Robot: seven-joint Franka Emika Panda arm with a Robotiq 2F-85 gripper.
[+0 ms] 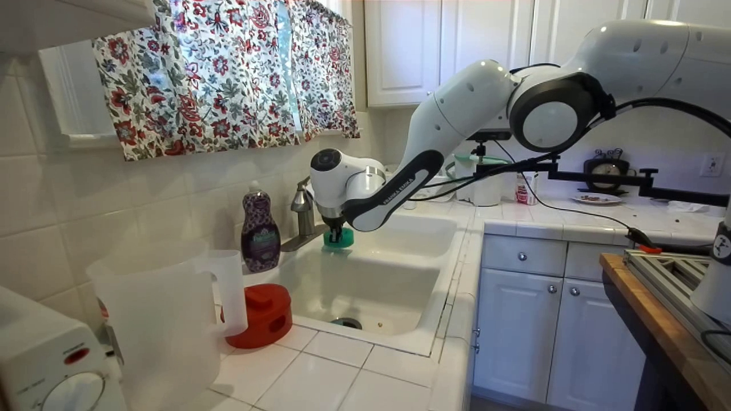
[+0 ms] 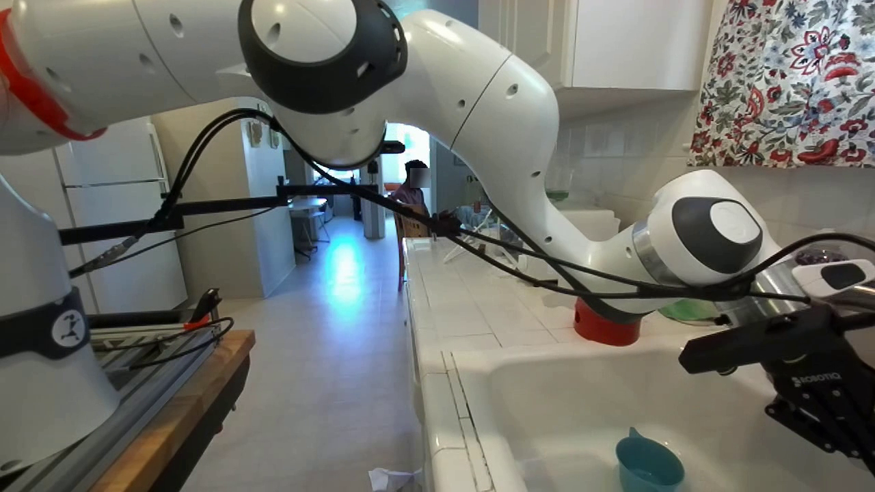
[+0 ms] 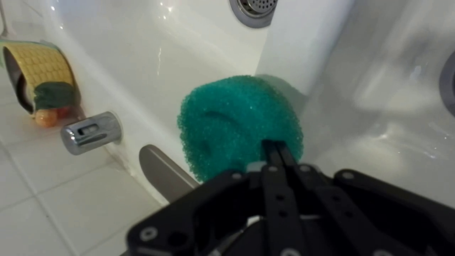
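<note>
A round green sponge (image 3: 239, 115) is pinched at its edge by my gripper, whose black fingers press close together. Slight dents mark the sponge's face. It hangs over the white double sink (image 3: 128, 68), near the divider (image 3: 305, 38) between the basins. In exterior view 1 the sponge (image 1: 340, 237) shows below the gripper (image 1: 334, 233), close to the faucet (image 1: 302, 209). Exterior view 2 shows the gripper body (image 2: 812, 381) at the right edge, but the fingertips and sponge are out of that frame.
A purple soap bottle (image 1: 260, 233), red container (image 1: 264, 315) and clear pitcher (image 1: 161, 322) stand left of the sink. A teal cup (image 2: 648, 463) sits in a basin. The corn-patterned holder (image 3: 44, 70) and chrome fitting (image 3: 91, 132) are by the sink's back edge.
</note>
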